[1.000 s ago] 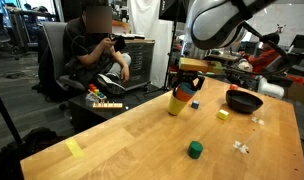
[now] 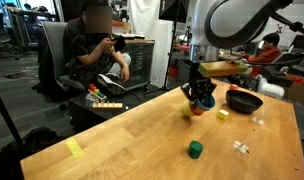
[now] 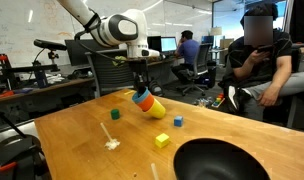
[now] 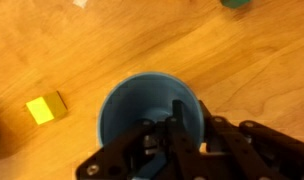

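A blue cup [image 3: 143, 101] is tilted above the table, with a red part showing beside its blue wall. My gripper is shut on this cup, and its dark fingers reach over the rim in the wrist view. Through that view the cup's open mouth and grey-blue inside [image 4: 142, 100] face the camera. Right against it in the exterior views is a yellow cup [image 3: 156, 110], partly hidden; the two are nested in one stack with an orange cup.
Around the cups lie a yellow block [image 4: 46, 107], a green object [image 2: 195, 149] and a blue block [image 3: 178, 121]. A black pan [image 3: 217, 160] rests farther along the table. The wooden tabletop [image 2: 122, 145] is bare on exterior view 1's left except for a yellow square note.
My gripper and the blue-and-red cup have shifted right in exterior view 1, along with the yellow cup. The cup's tilt has changed along the way.
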